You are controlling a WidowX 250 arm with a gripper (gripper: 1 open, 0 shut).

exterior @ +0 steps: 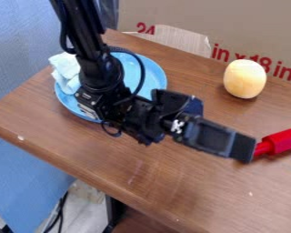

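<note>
The black arm reaches down from the top left over a blue plate (pixel 153 73), its gripper (pixel 228 143) extended to the right, above the table beside a red cylinder (pixel 282 140). Whether its fingers are open or shut cannot be told from this angle. A light cloth (pixel 65 71) lies at the plate's left side. A small dark blue object, partly hidden, shows behind the gripper.
A pale yellow round object (pixel 244 78) rests at the back right. A cardboard box with red print stands behind the table (pixel 135 187). The table's front half is clear; its left edge borders a blue surface.
</note>
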